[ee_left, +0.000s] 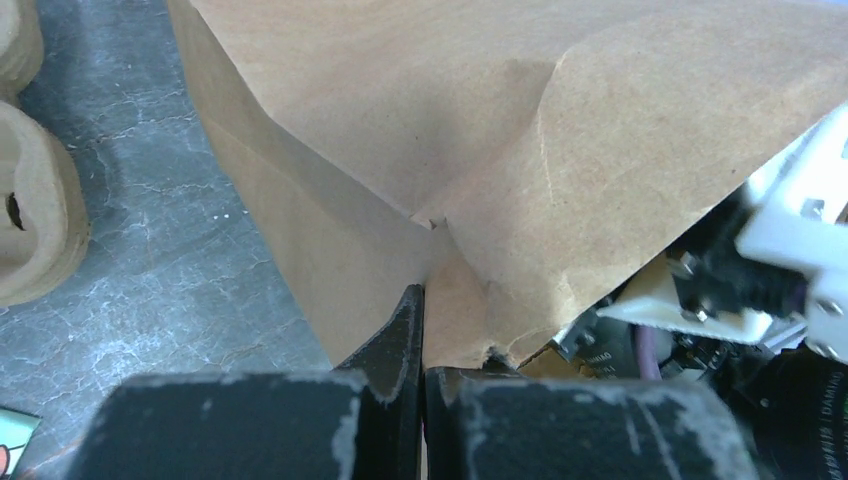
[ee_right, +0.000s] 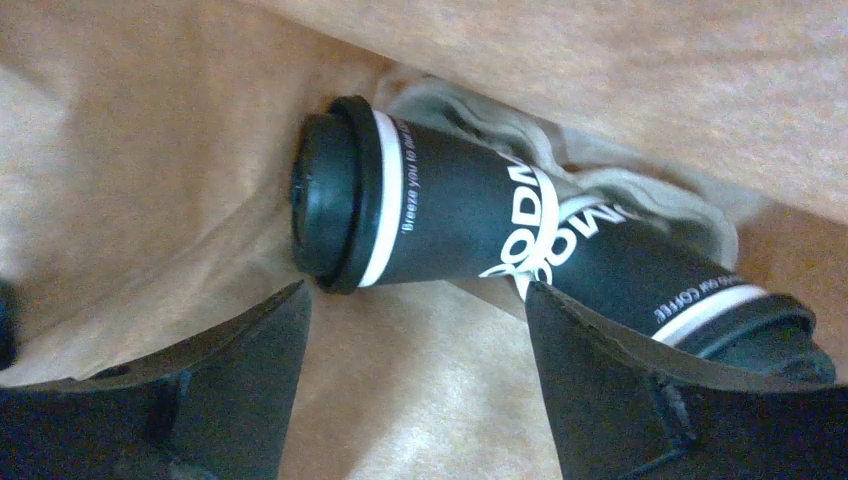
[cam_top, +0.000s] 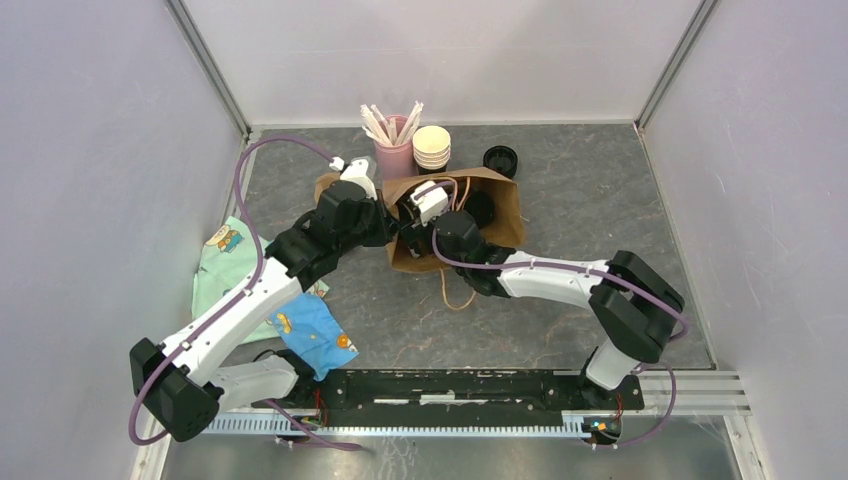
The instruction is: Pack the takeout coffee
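Note:
The brown paper bag [cam_top: 505, 225] stands open at table centre. My left gripper is shut on its creased paper edge at the left side. My right gripper is down inside the bag, fingers apart with nothing between them. Below them two black lidded coffee cups, the left cup [ee_right: 440, 200] and the right cup [ee_right: 640, 280], lie on their sides in a grey carrier [ee_right: 705, 205] against the kraft paper.
A pink straw holder [cam_top: 395, 157], stacked cups [cam_top: 431, 145] and a black lid [cam_top: 500, 161] stand behind the bag. Mint and blue cloths [cam_top: 310, 335] lie front left. The table's right side is clear.

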